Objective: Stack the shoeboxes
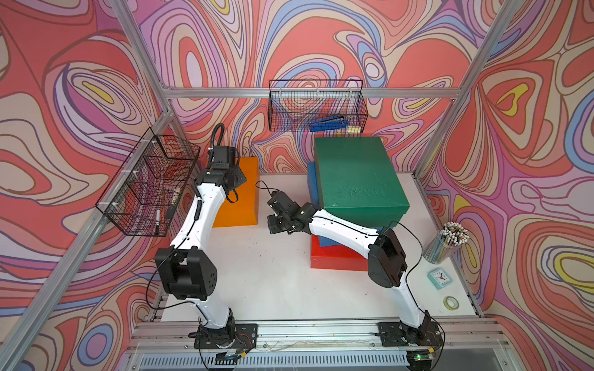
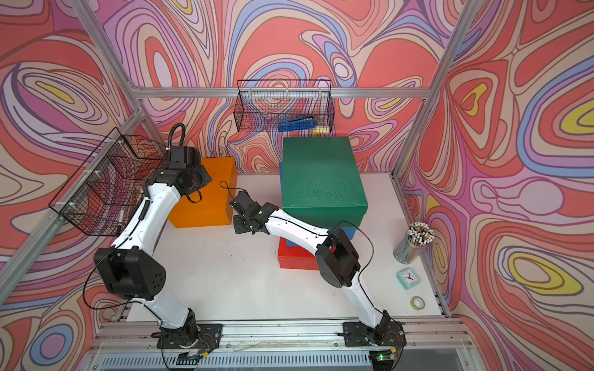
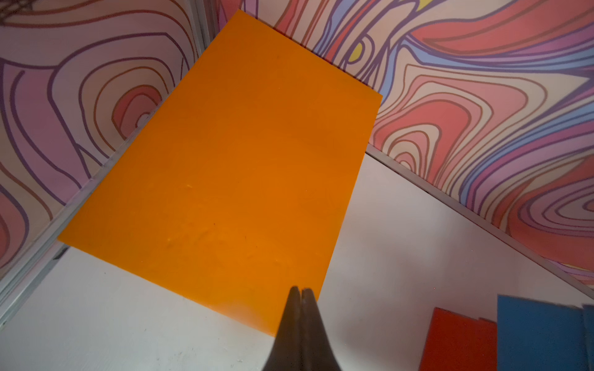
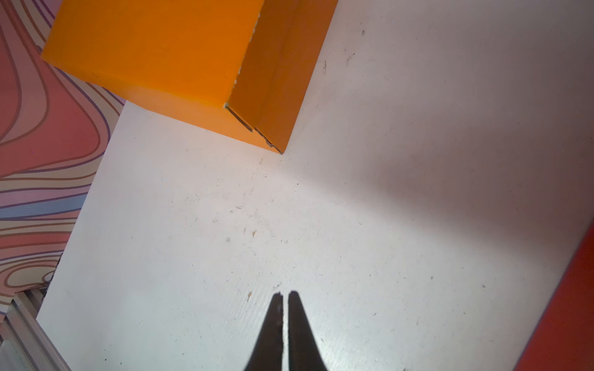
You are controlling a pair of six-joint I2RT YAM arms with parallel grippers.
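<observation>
At the back left of the table lies the orange shoebox (image 2: 213, 201), with my left gripper shut above it and nothing showing between its fingers. On the right a stack stands: the red box (image 1: 337, 258) at the bottom, the blue box (image 1: 313, 185) over it, the large green box (image 1: 355, 170) on top. The green box overhangs the ones below. In the middle, between the orange box and the stack, hangs my right gripper. It is shut with only a thin gap, empty. My right forearm hides part of the stack's front.
Wire baskets hang on the left (image 1: 148, 185) and back wall (image 1: 317, 108). A jar of sticks (image 1: 444, 242), a small clock (image 1: 440, 277) and a tape roll (image 1: 451, 303) sit along the right edge. Clear table (image 1: 266, 272) lies at the front middle.
</observation>
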